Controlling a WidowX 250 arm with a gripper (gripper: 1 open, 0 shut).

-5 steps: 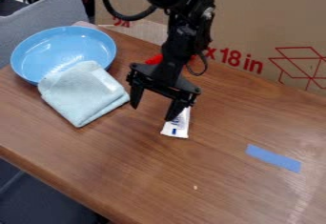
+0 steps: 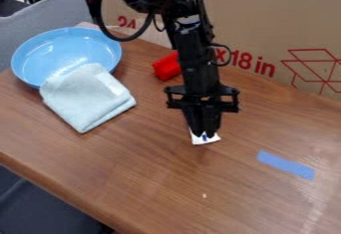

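Observation:
My gripper points straight down at the middle of the wooden table, over a small white object with dark markings. The fingers are low on or around that object and hide much of it; whether they grip it is unclear. A folded light-blue cloth lies to the left, in front of a blue plate. A red object lies behind the arm.
A strip of blue tape is on the table at right. A cardboard box stands along the back. The front of the table is clear; a grey fabric item is at back left.
The gripper has moved right and down from beside the cloth onto the white object, which is now more hidden. Cloth and plate have not moved.

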